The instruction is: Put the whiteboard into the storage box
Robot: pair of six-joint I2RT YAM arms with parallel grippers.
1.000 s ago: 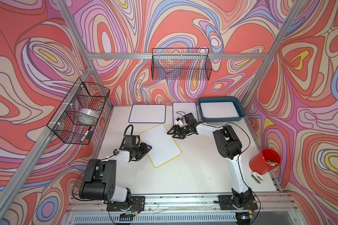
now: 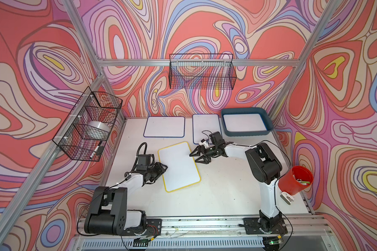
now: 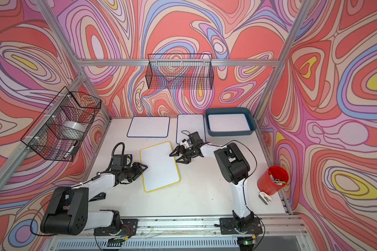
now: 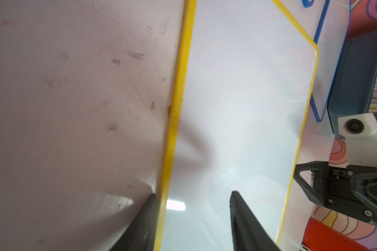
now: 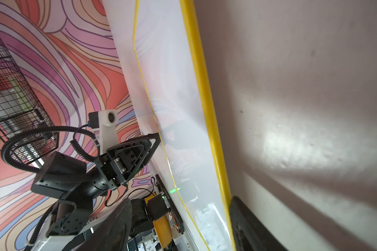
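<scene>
A white whiteboard with a yellow rim lies on the table between my two grippers. My left gripper is open at the board's left edge; its fingers stand apart, the yellow rim running between them close to one finger. At the opposite edge, my right gripper also stands open, with the rim near its right finger. Whether either finger touches the rim is hard to tell. The dark teal storage box stands at the back right, a white panel lying inside it.
Two blue-rimmed whiteboards lie along the back. The right one is partly hidden by my right arm. A red bucket stands at the right, a small stapler-like object beside it. The table's front middle is clear.
The yellow-rimmed board has turned slightly clockwise, its near corner shifting left and toward the front. The right gripper has come toward the front; the left has shifted slightly left and frontward.
</scene>
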